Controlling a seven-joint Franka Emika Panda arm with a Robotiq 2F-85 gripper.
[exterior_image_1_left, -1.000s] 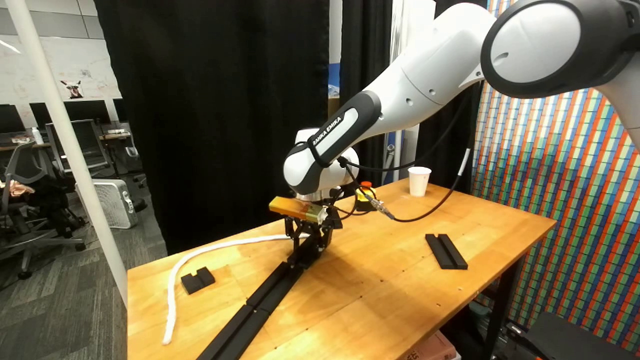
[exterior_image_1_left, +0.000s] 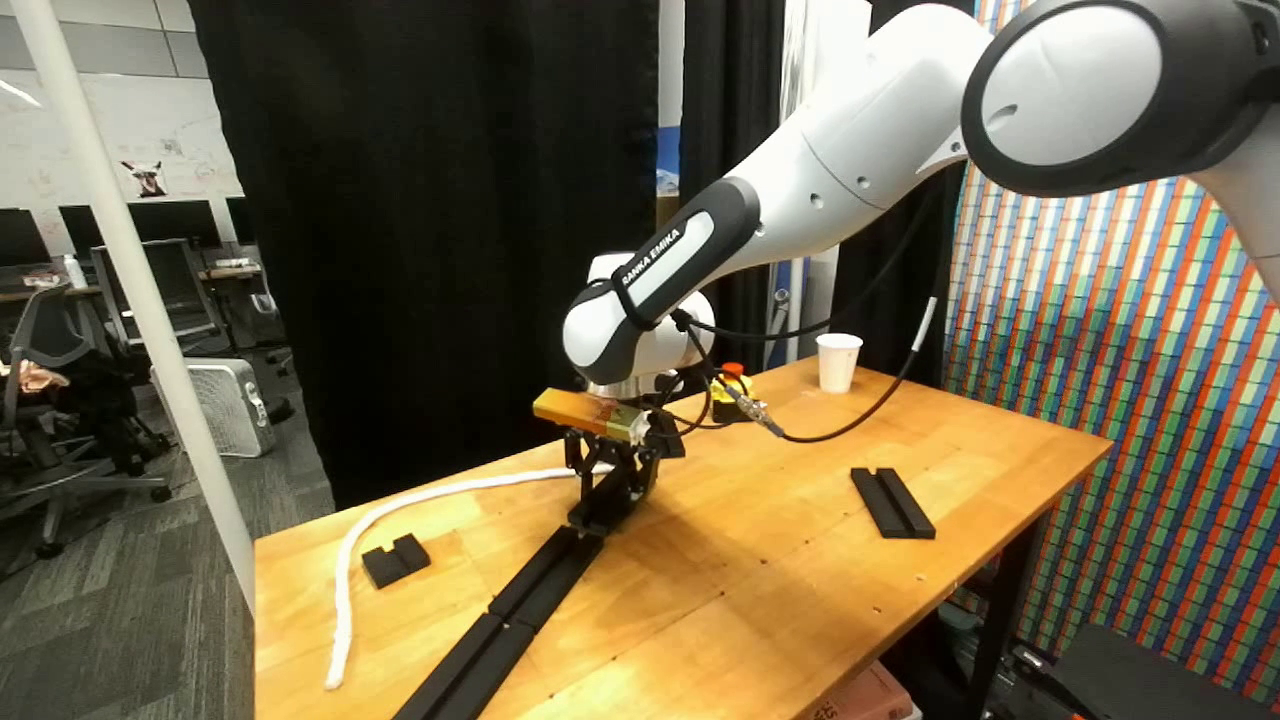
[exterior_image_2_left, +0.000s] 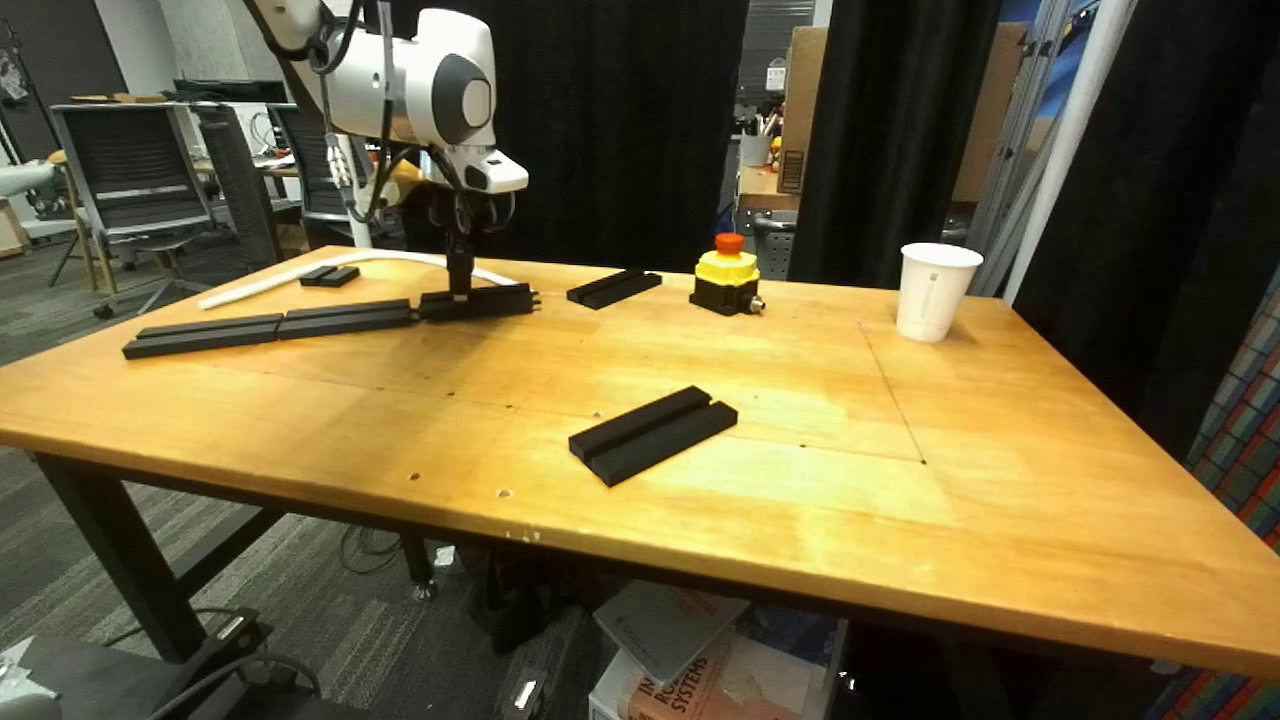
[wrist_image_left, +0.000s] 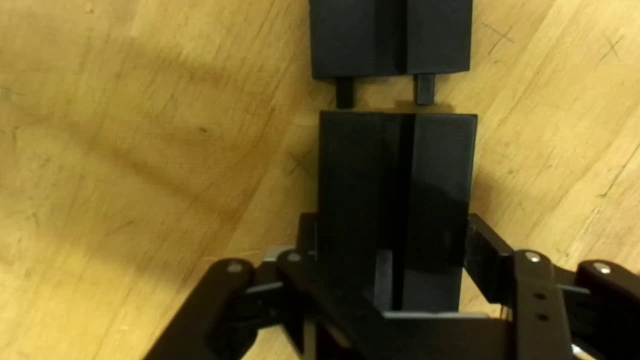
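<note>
My gripper is shut on a black grooved track piece (wrist_image_left: 354, 174), one finger against each long side. The held piece (exterior_image_2_left: 510, 302) is low at the table in exterior view 2, with small pegs at its right end. Facing its other end is a row of black track pieces (exterior_image_1_left: 549, 578). In the wrist view the end piece of the row (wrist_image_left: 345, 39) points two pegs (wrist_image_left: 424, 90) at the held piece. A narrow gap remains between the two bodies, and the held piece sits slightly to the right. Whether the pegs touch it is unclear.
A short black piece (exterior_image_1_left: 396, 560) and a white tube (exterior_image_1_left: 420, 496) lie on the left. Other grooved pieces rest near the back (exterior_image_2_left: 613, 288) and front (exterior_image_2_left: 654, 434). An emergency stop (exterior_image_2_left: 727, 276) and paper cup (exterior_image_2_left: 936, 292) stand towards the right. Table centre is clear.
The gripper, with the piece between its fingers, has shifted slightly left and towards the row in exterior view 1. The loose pieces appear unmoved.
</note>
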